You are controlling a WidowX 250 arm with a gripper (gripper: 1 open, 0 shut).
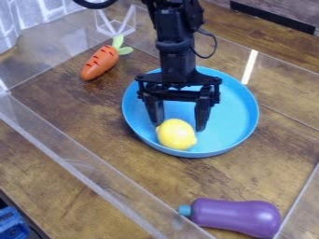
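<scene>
A blue plate [232, 107] sits mid-table with a yellow, lemon-like object [177, 135] on its front part. My black gripper [178, 114] hangs over the plate, just above and behind the yellow object. Its two fingers are spread to either side, with nothing held between them.
An orange toy carrot [100, 63] lies at the back left and a purple toy eggplant [243, 217] at the front right. The wooden table [75, 140] is bare left of the plate. Clear edging runs along the lower left.
</scene>
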